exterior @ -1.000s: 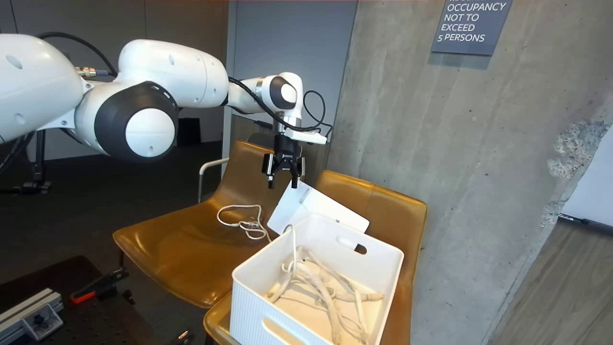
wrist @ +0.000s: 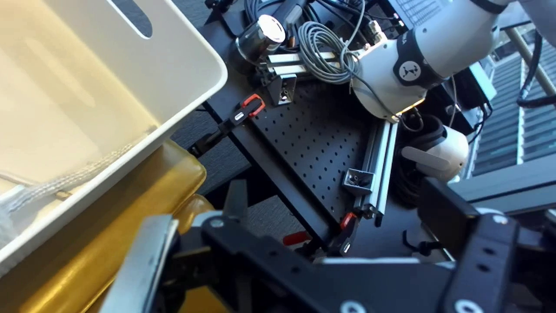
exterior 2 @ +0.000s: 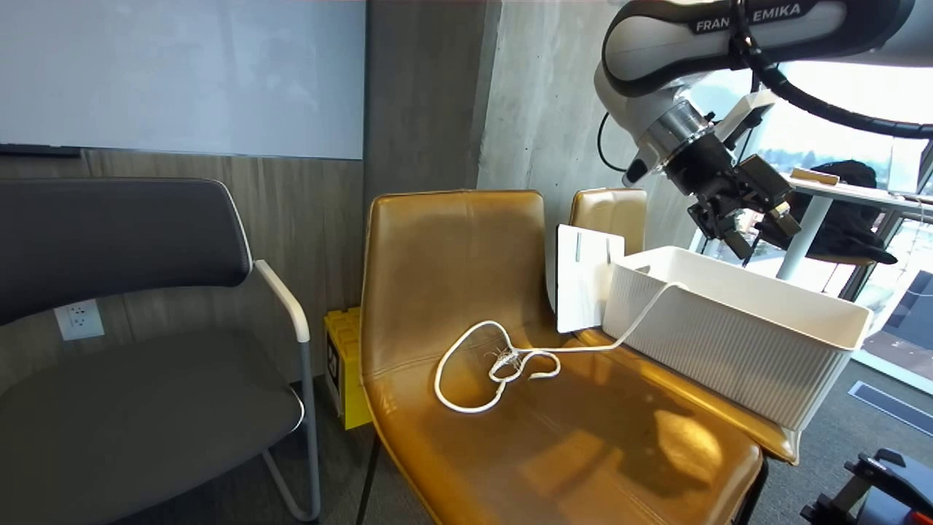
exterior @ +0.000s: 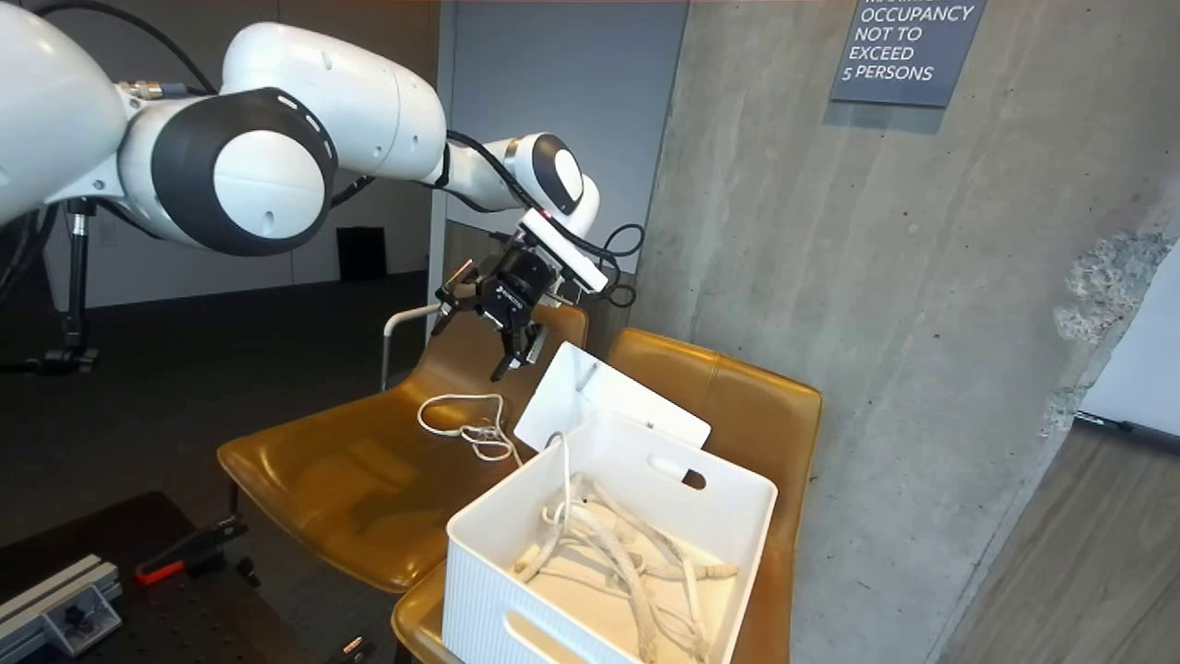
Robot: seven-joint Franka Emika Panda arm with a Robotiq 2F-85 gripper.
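Wide open and empty, my gripper hangs in the air above the brown chairs, tilted and clear of everything below. In the second exterior view the gripper appears over the white bin. Several off-white ropes lie loosely inside the bin. One white rope runs over the bin's rim and ends in a tangled loop on the seat of the neighbouring chair. In the wrist view both fingers stand far apart, the bin's corner beside them.
A white lid-like panel leans against the chair back behind the bin. The concrete wall rises behind. A black perforated table with clamps and the robot's base shows in the wrist view. A grey chair stands apart.
The arm has risen slightly, and the gripper has swung from pointing straight down to a tilt, its fingers moving left in exterior view 1. The ropes and bin look unchanged.
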